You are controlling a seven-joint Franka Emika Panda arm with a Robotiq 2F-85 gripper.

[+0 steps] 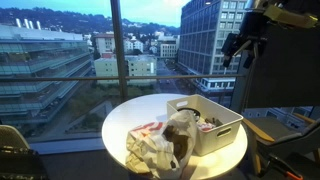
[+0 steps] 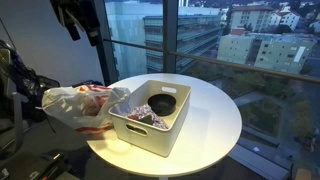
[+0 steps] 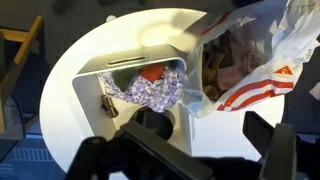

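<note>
A white bin [image 1: 222, 140] with handle slots sits on the round white table. Inside it, the wrist view shows a purple-and-white patterned cloth [image 3: 158, 92], a red item [image 3: 152, 72], a dark green item [image 3: 124, 78] and a round black bowl or pan [image 2: 162, 104]. Right beside the bin lies a white plastic bag [image 2: 82, 105] with red markings; brownish contents [image 3: 232, 66] show through its mouth. High above the table hangs my gripper, open, its dark fingers wide apart with nothing visible between them.
Bare tabletop [image 2: 212, 122] lies on the bin's side away from the bag. Large windows stand behind the table. A chair [image 1: 285, 130] is close to the table's edge. Small brown objects [image 3: 108, 104] lie along the bin's inner wall.
</note>
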